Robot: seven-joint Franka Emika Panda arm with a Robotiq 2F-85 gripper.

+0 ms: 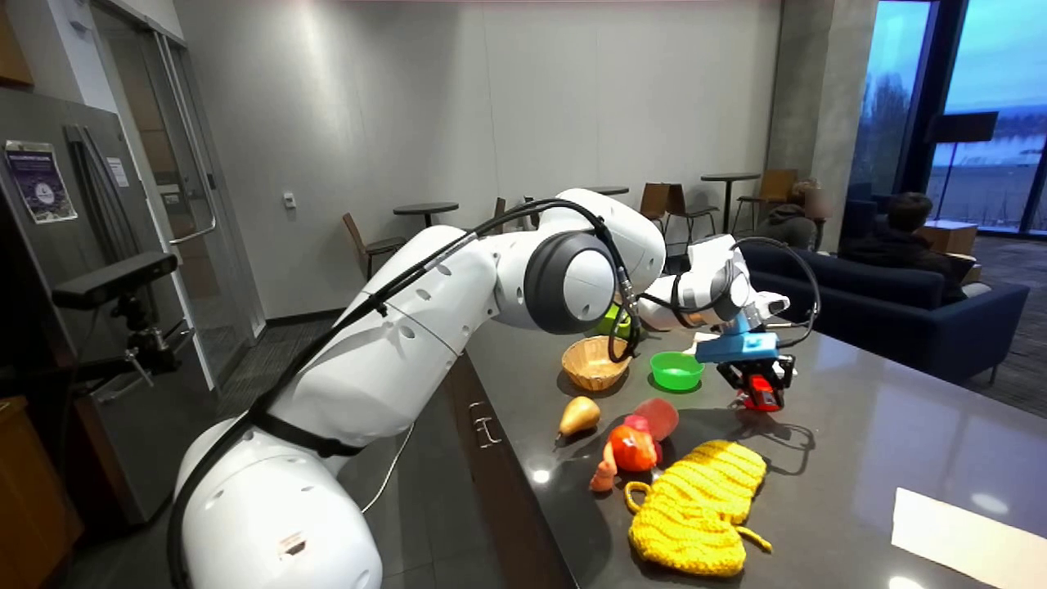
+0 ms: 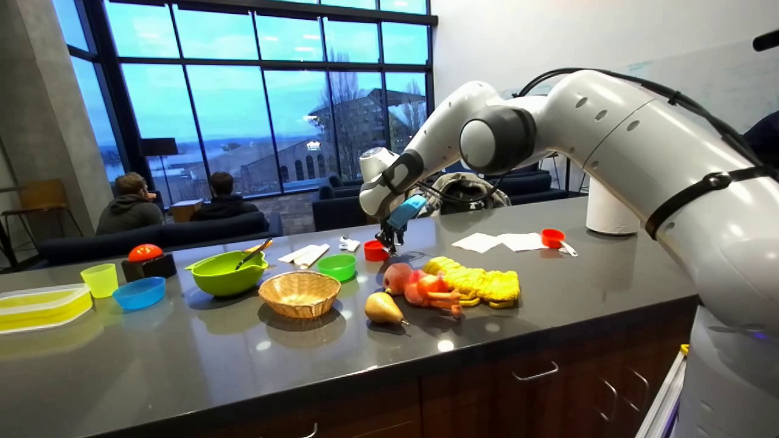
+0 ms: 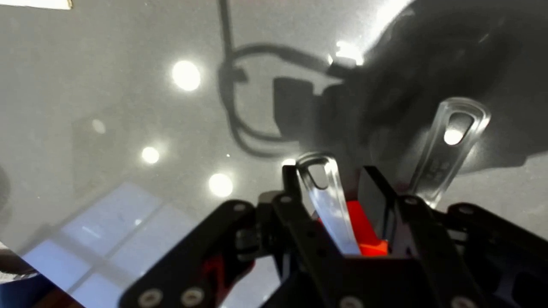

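Note:
My gripper is low over the dark counter, at a red cup. In exterior view 1 the fingers hide much of the red cup. A shiny clear or metal handle lies between the two fingers in the wrist view, close to the left one, with red showing behind it. Some gap shows towards the right finger; whether the fingers grip the handle is unclear. Outside the right finger lies a second handle with faint markings.
Beside the red cup stands a green bowl. Nearer are a wicker basket, a pear, a peach and yellow knitwork. A red scoop lies farther right. The counter's front left is clear.

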